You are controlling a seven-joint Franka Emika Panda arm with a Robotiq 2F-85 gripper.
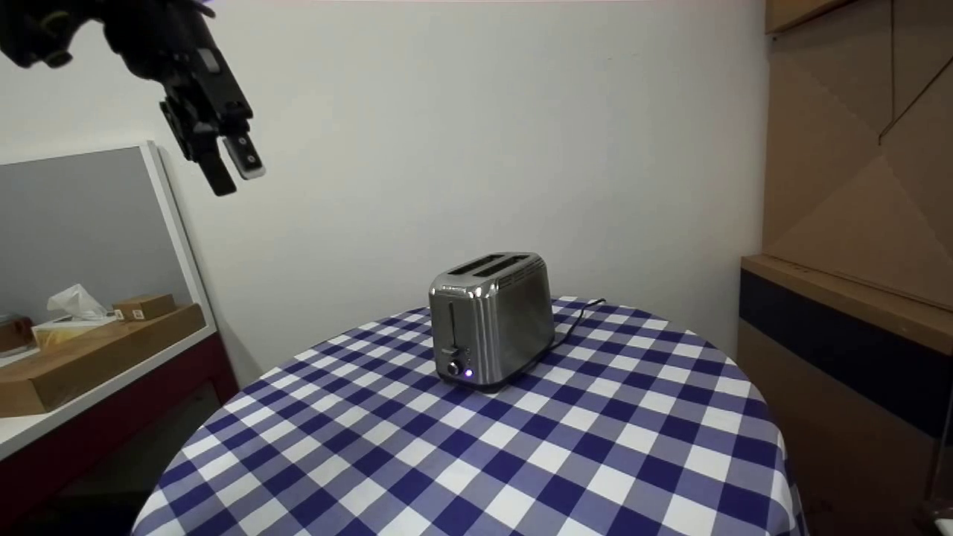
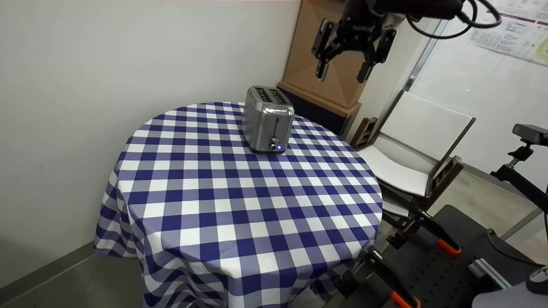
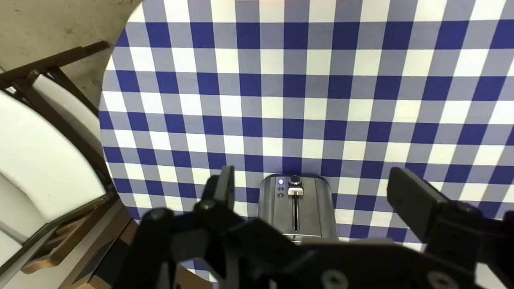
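A silver two-slot toaster (image 1: 505, 326) stands upright on the blue-and-white checked tablecloth (image 1: 357, 455). Its front lever (image 3: 295, 191) is at the low end of its track, beside a dark knob (image 1: 455, 368) and a small lit light (image 2: 278, 146). No bread shows above the slots (image 2: 271, 95). My gripper (image 2: 343, 77) is open high in the air, well apart from the toaster, with nothing between its fingers. In the wrist view the gripper spans the toaster's front from above, its body hiding the rest of the toaster.
A black cord (image 1: 585, 313) runs from behind the toaster. Cardboard panels (image 1: 849, 179) stand beyond the table, and a white chair (image 2: 421, 133) is beside it. The tablecloth in front of the toaster is clear.
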